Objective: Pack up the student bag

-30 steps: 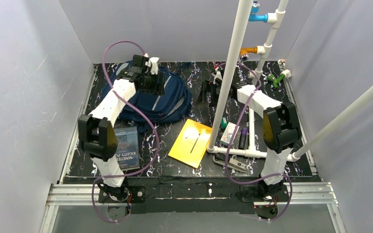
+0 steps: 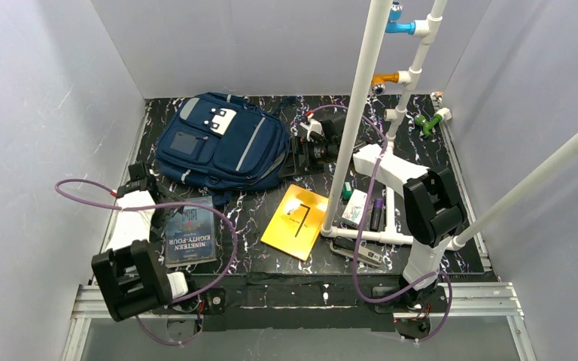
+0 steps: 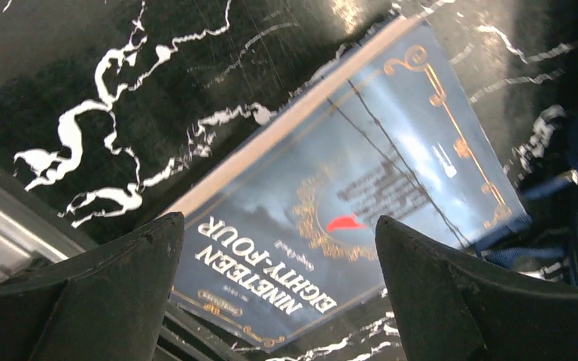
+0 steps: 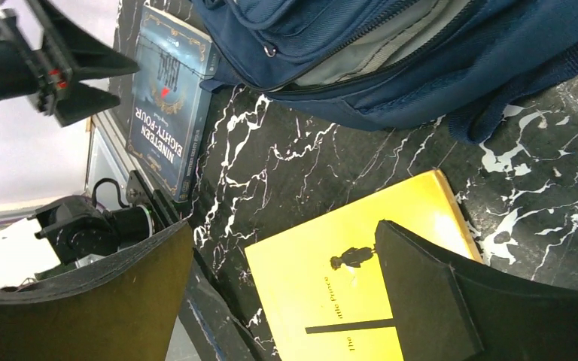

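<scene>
The navy backpack (image 2: 222,143) lies on the black marbled table at the back left; a grey gap along its zipped side (image 4: 391,49) shows in the right wrist view. Close to the front left lies a blue-grey book, Nineteen Eighty-Four (image 2: 190,237). Above its left part hangs my left gripper (image 2: 171,209), open and empty, and the left wrist view has the book (image 3: 308,226) between and beyond the fingers. A yellow book (image 2: 295,222) lies flat at mid-table. My right gripper (image 2: 292,162) is open beside the bag's right side, with nothing between its fingers.
Right of the yellow book are a white box (image 2: 354,209), a purple-capped marker (image 2: 376,214), a small green item (image 2: 347,190) and a grey case (image 2: 357,251). A white pipe frame (image 2: 357,113) stands on that side.
My left arm has swung from over the backpack down and left to the Nineteen Eighty-Four book. My right gripper has shifted slightly left, towards the bag.
</scene>
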